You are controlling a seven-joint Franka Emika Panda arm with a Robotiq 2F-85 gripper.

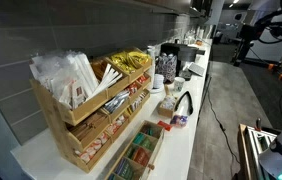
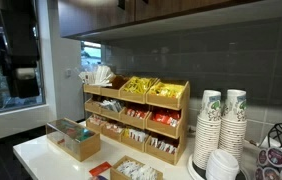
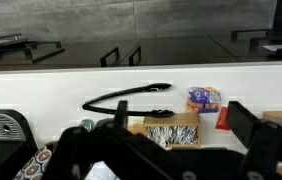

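My gripper is open, its two dark fingers wide apart at the bottom of the wrist view with nothing held between them. It hangs above the front of the white counter. Past the fingers lies a pair of black tongs [image 3: 131,97], curved, flat on the counter near its edge. A small wooden box [image 3: 172,141] with pale packets inside shows between the fingers. Right of it are an orange and purple packet [image 3: 203,99] and a red item [image 3: 223,118]. In exterior view 1 the dark arm [image 1: 266,38] is high at upper right, well clear of the counter.
A tiered wooden rack [image 2: 131,108] of packets and utensils lines the wall. Stacked paper cups [image 2: 207,132] stand to its right. A divided wooden tray [image 1: 138,155] sits on the counter. Dark floor [image 1: 216,150] lies beyond the counter's front edge.
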